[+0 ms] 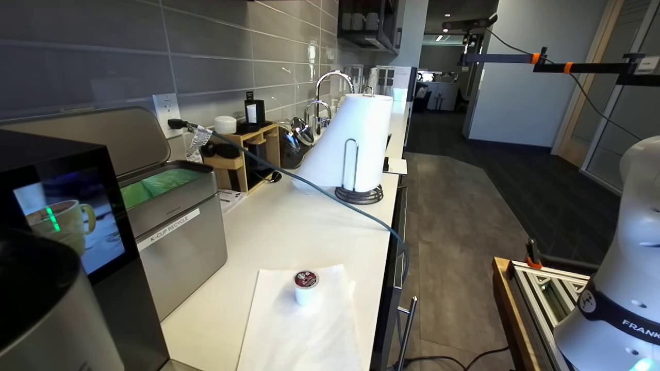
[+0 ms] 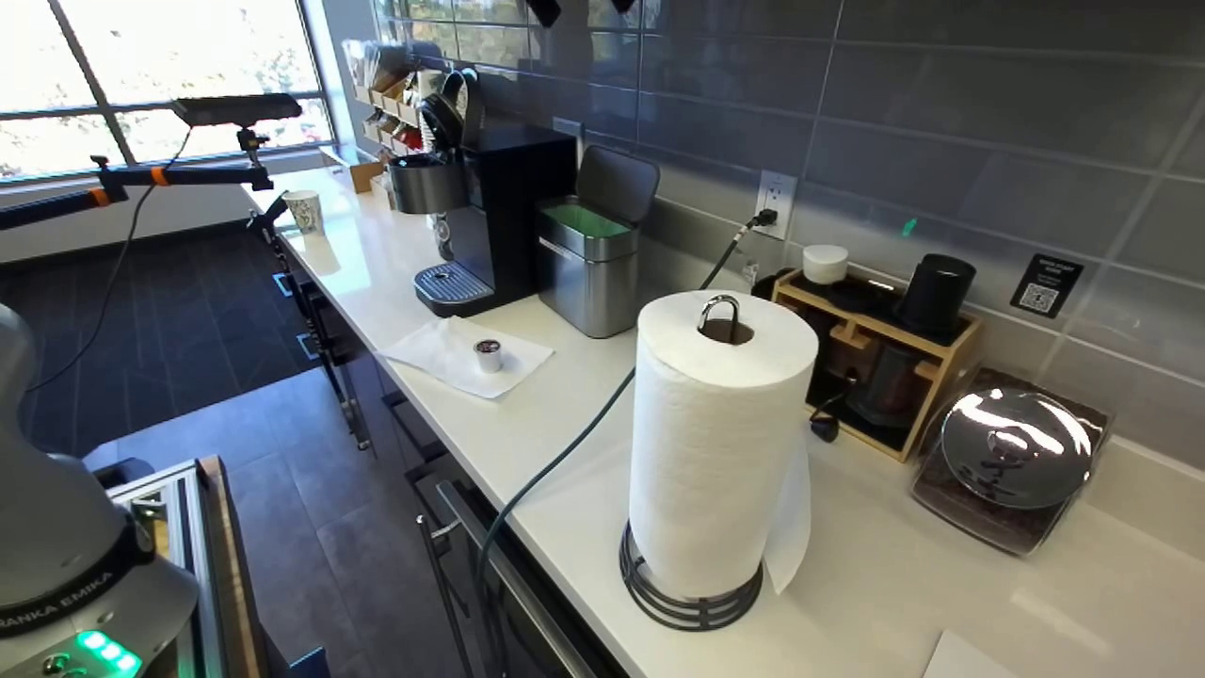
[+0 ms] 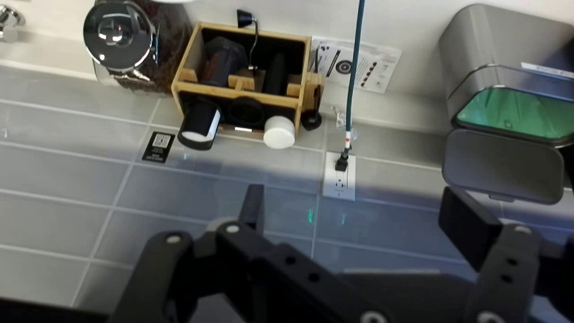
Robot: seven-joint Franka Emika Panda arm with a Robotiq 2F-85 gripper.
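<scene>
In the wrist view my gripper is open, its two black fingers wide apart and nothing between them. Behind it are the tiled wall and the back of the counter. Exterior view 2 shows only the gripper's fingertips, at its top edge; otherwise only the lower arm is seen at the exterior views' edges. A small white coffee pod with a dark red lid (image 1: 306,286) stands upright on a flat paper towel (image 1: 291,343) on the counter. Left of it in exterior view 1, the steel K-cup recycle bin (image 1: 192,250) has its lid raised, with a green liner inside.
A paper towel roll (image 2: 723,475) stands on a wire holder. A cable (image 2: 570,446) runs from the outlet across the counter and over its front edge. The coffee machine (image 2: 514,209) is beside the bin, and a wooden organizer (image 3: 242,89) sits against the wall.
</scene>
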